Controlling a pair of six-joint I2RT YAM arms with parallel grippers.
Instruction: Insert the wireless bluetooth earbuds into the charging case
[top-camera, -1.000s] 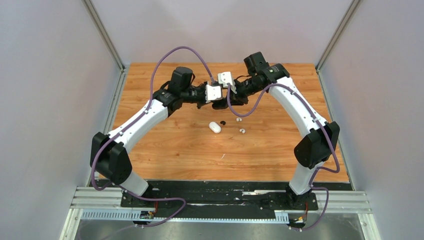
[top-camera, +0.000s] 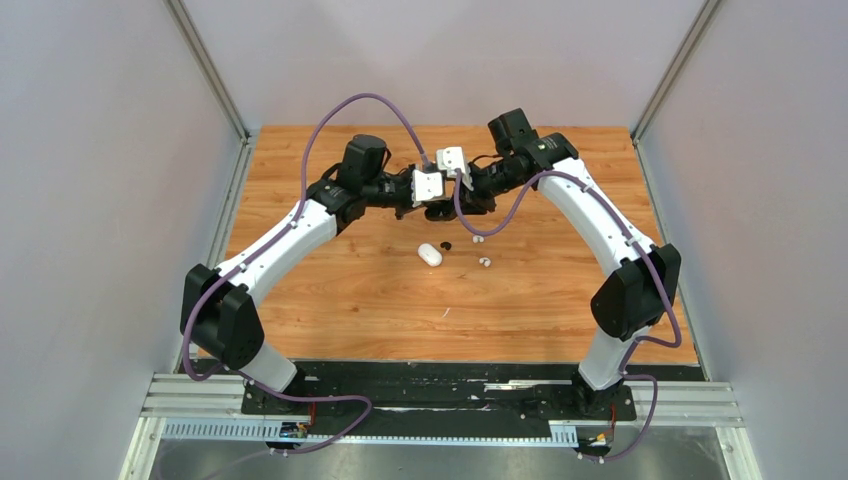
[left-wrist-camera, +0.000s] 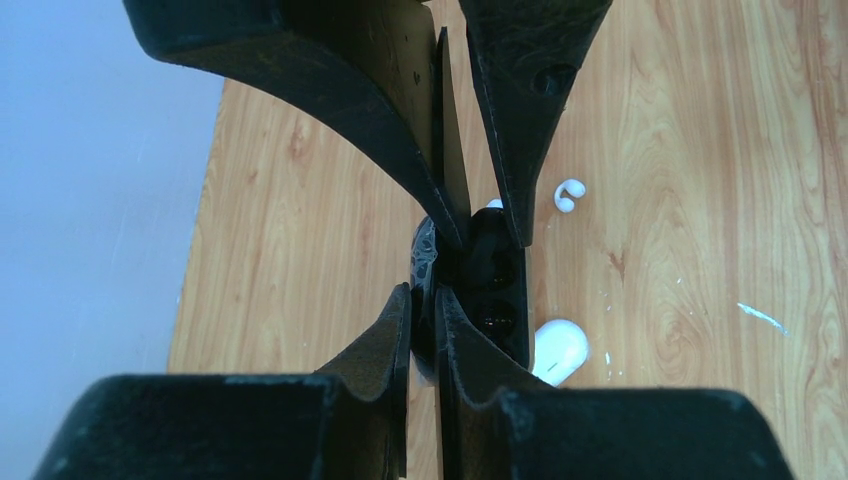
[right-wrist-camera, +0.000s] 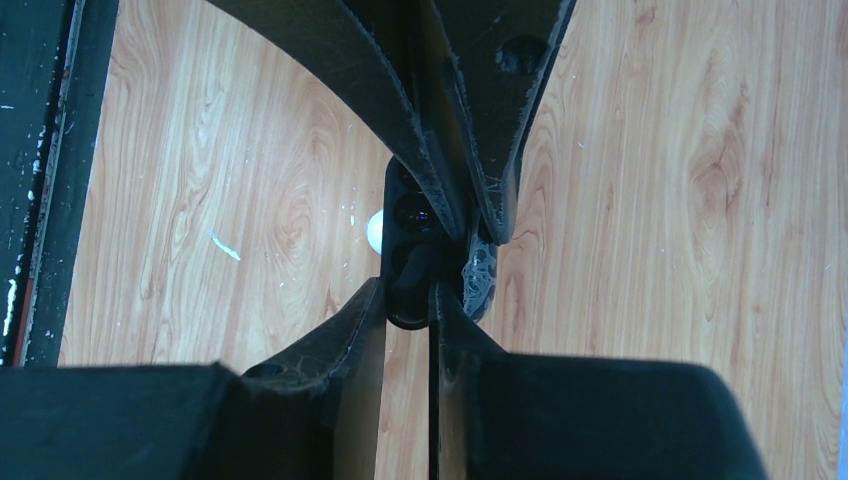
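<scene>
A black charging case (right-wrist-camera: 408, 245) is held open above the table, two dark round wells showing in its body. Its glossy lid (left-wrist-camera: 424, 255) stands to one side. My right gripper is shut on a black earbud in the case. The left gripper has a finger on either side of the lid; whether it presses on it cannot be told. From above, both grippers meet at the case (top-camera: 440, 212), which they largely hide. A small black earbud lies on the table just below it in the top view.
On the table lie a white case (top-camera: 430, 255) and two white earbuds (top-camera: 485, 262). A small white scrap (top-camera: 446, 312) lies nearer the front. The front and both sides of the wooden table (top-camera: 360, 320) are clear.
My right arm has shifted very slightly toward the front over the last second. The left arm and the objects on the table look unmoved.
</scene>
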